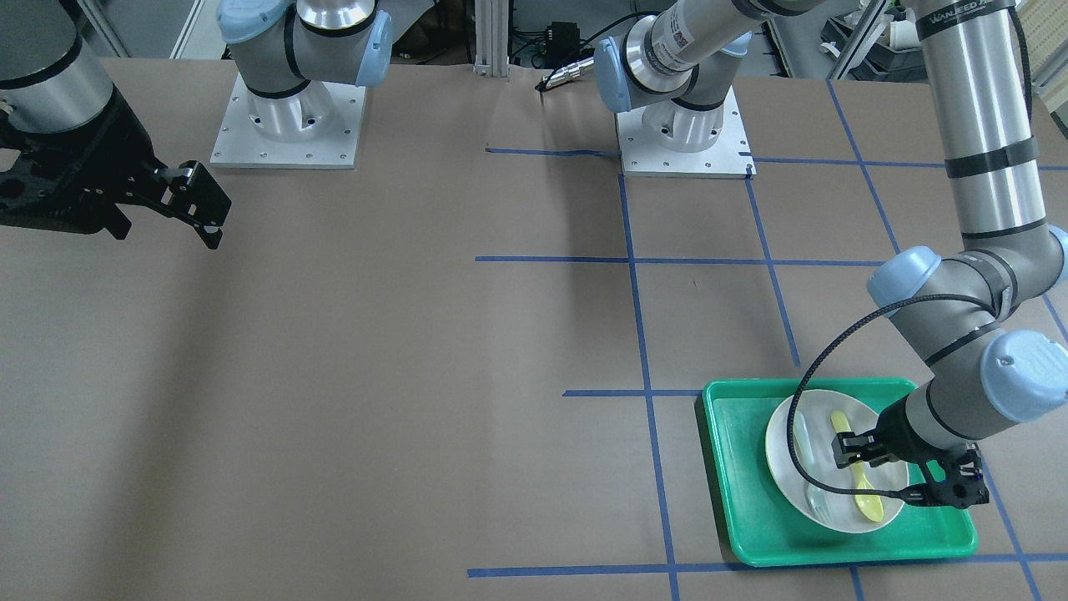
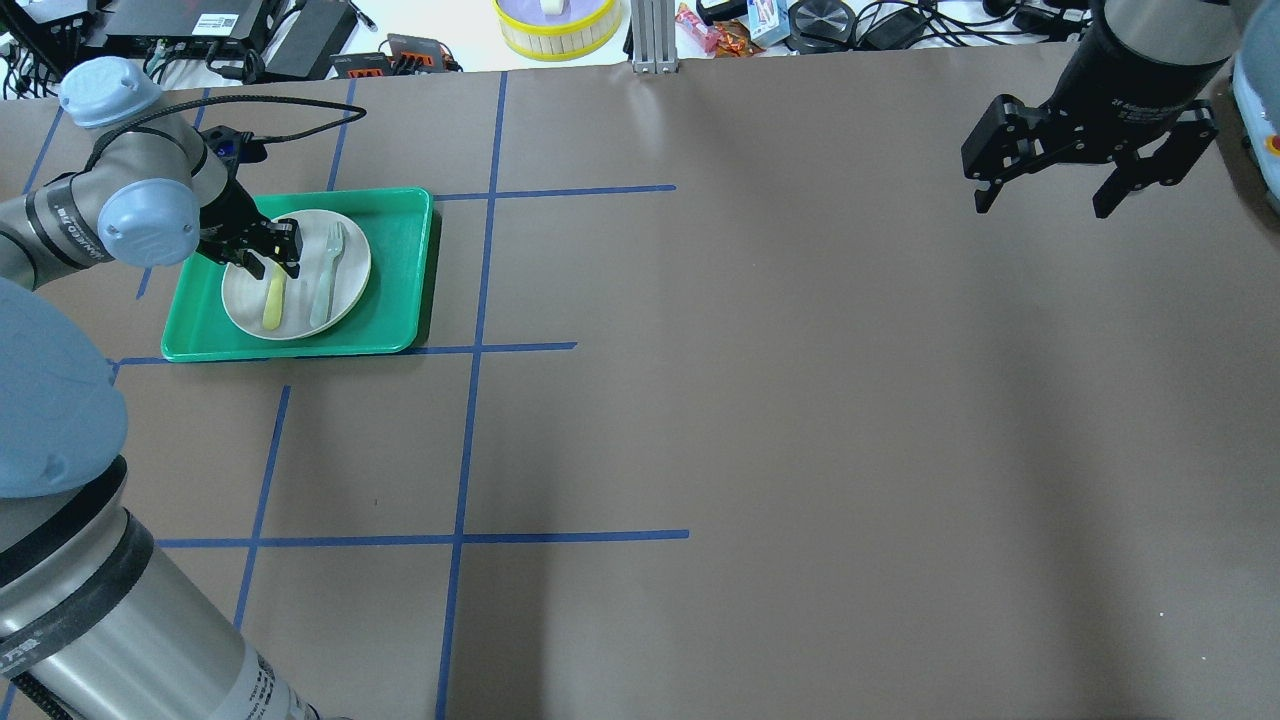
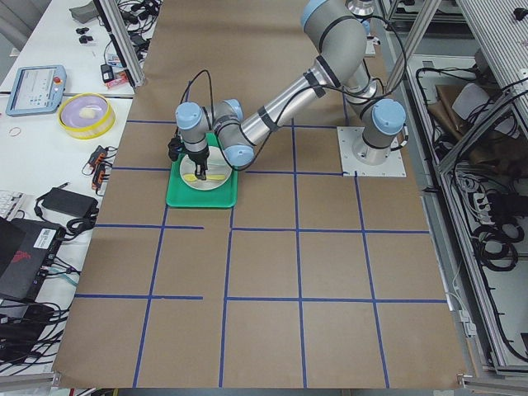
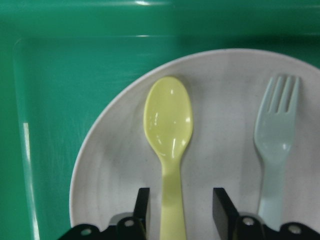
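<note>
In the wrist view a yellow spoon (image 4: 168,122) lies bowl-up on a white plate (image 4: 120,145), with a pale mint fork (image 4: 275,135) to its right; both are also on the plate in the top view. The plate sits in a green tray (image 4: 60,75). My gripper is open over the plate, one finger either side of the spoon's handle, nothing seen held. In the front view the gripper and its cable hide part of the plate.
Other arms stand around the table, one with a black gripper (image 2: 1080,144) at the top view's upper right. The taped table (image 2: 768,396) is clear beside the tray. Cables and boxes lie beyond its edge.
</note>
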